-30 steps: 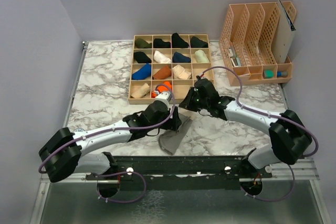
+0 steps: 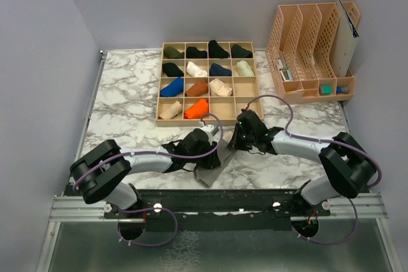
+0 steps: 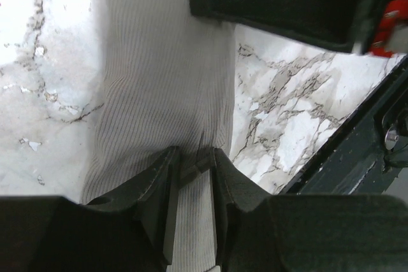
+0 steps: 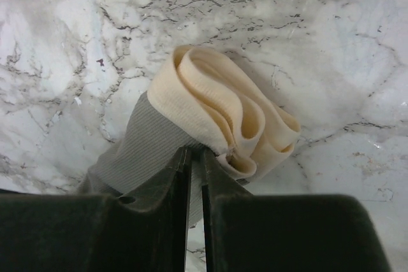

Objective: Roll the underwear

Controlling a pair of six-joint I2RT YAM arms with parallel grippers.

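The grey underwear (image 2: 209, 175) lies folded into a long strip on the marble table, slanting from front to back. Its cream waistband (image 4: 213, 97) is bunched in loose folds at the far end. In the left wrist view, my left gripper points down at the grey cloth, shut on a pinched fold of it. At the waistband end, the fingers of my right gripper reach the cloth where grey meets cream. A narrow gap separates them, with grey fabric showing in it; whether they grip it is unclear. Both arms partly cover the garment from above.
Behind the underwear stands a wooden divided box (image 2: 222, 105) with rolled garments in most compartments and several empty ones. A wooden rack (image 2: 309, 49) is at the back right. The marble table (image 2: 121, 100) is clear on the left; its black front edge (image 2: 191, 199) is close.
Both grippers have come down onto the underwear, moving toward the front of the table. The right one was over the box's front edge a second ago. The cloth has barely shifted.
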